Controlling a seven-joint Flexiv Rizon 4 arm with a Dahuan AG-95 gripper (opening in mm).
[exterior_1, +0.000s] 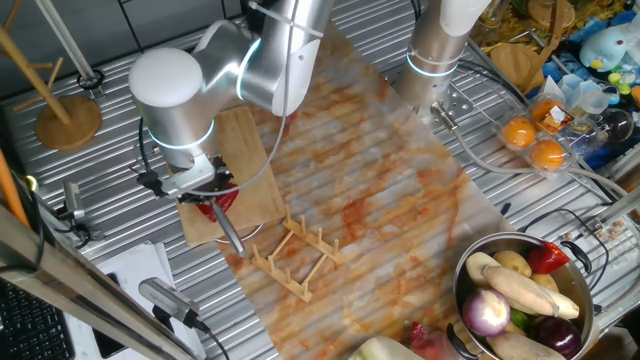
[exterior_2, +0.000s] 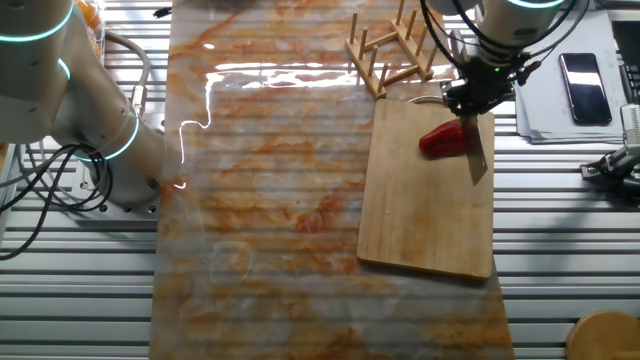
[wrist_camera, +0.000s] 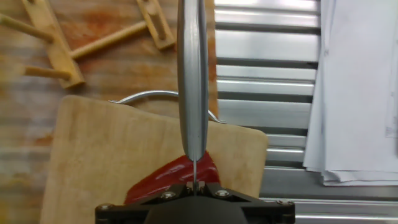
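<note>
My gripper is shut on a knife, its grey handle (wrist_camera: 193, 81) sticking out ahead in the wrist view and only a thin edge of the blade showing there. A red pepper (wrist_camera: 163, 180) lies on the wooden cutting board (wrist_camera: 112, 146), partly hidden behind the gripper. From exterior view 2, the knife blade (exterior_2: 475, 152) stands at the right end of the pepper (exterior_2: 442, 139), below the gripper (exterior_2: 478, 97); whether it touches or cuts into the flesh cannot be told. The arm hides much of the pepper (exterior_1: 222, 203) in exterior view 1.
A wooden peg rack (exterior_1: 297, 258) sits close to the board's handle side. A pot (exterior_1: 462, 290) full of vegetables stands at the front right. Papers and a phone (exterior_2: 585, 88) lie beside the board. The marbled mat's middle (exterior_2: 270, 200) is clear.
</note>
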